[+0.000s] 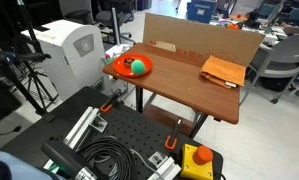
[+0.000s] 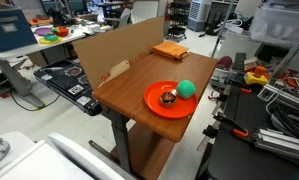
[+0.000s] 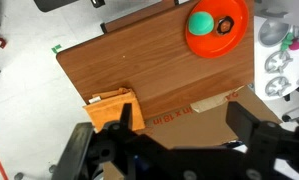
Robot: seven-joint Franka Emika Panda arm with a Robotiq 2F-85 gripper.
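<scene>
A red plate (image 2: 176, 112) lies near one corner of the brown tabletop (image 2: 139, 88). On it are a green ball (image 2: 186, 89) and a small metallic, dark-centred round item (image 2: 168, 99). Toward the other end of the table rests a folded orange cloth (image 1: 223, 71). Looking down from above, my gripper is open, its dark fingers wide apart with nothing between them. From the wrist, the plate (image 3: 211, 43) appears at upper right and the cloth (image 3: 115, 108) at left, both clear of the fingers.
A cardboard panel (image 2: 117, 52) stands upright along one long edge of the table. Beyond the opposite edge is a black perforated surface (image 1: 139, 135) with cables and a yellow box with a red button (image 1: 201, 156). The middle of the tabletop is bare.
</scene>
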